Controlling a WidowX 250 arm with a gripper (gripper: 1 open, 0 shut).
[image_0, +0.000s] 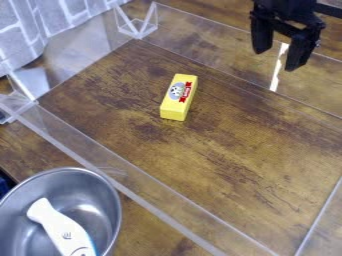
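Note:
My black gripper (283, 49) hangs at the top right, above the wooden board, with a thin white upright piece (278, 68) visible just below it. The fingers are open. A yellow box (178, 97) with a red and white label lies on the board left of centre, well apart from the gripper. At the bottom left a metal bowl (94, 195) holds a white, bottle-like utensil (58, 227).
Clear plastic walls (127, 180) border the wooden surface (201, 170). A white cloth (40, 40) lies at the top left. The middle and lower right of the board are clear.

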